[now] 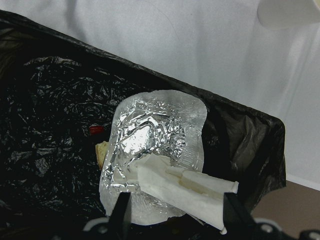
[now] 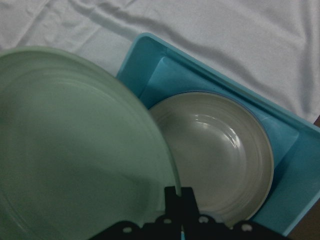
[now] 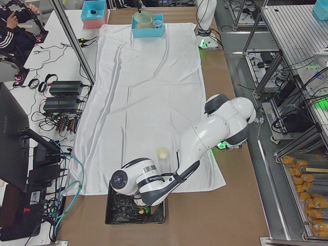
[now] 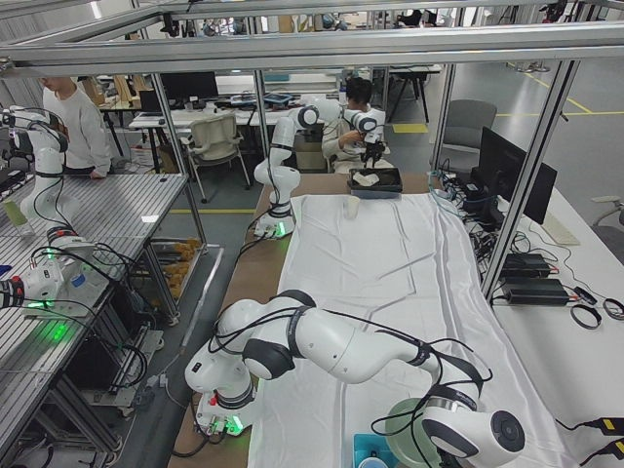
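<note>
My left gripper is over the black-lined bin (image 1: 55, 130), open around the near part of a crumpled white paper (image 1: 180, 190) lying on a foil lid (image 1: 145, 125); contact is unclear. A pale cup (image 1: 285, 12) stands on the cloth beside the bin. In the right wrist view my right gripper is shut on the rim of a green plate (image 2: 75, 140), held tilted over the left part of a blue box (image 2: 295, 200), where a grey bowl or plate (image 2: 215, 150) lies.
A white cloth (image 3: 143, 82) covers the middle of the table, largely clear between bin and box. Brown table edge (image 3: 220, 205) shows at the sides. A monitor and cables stand on the side table at left.
</note>
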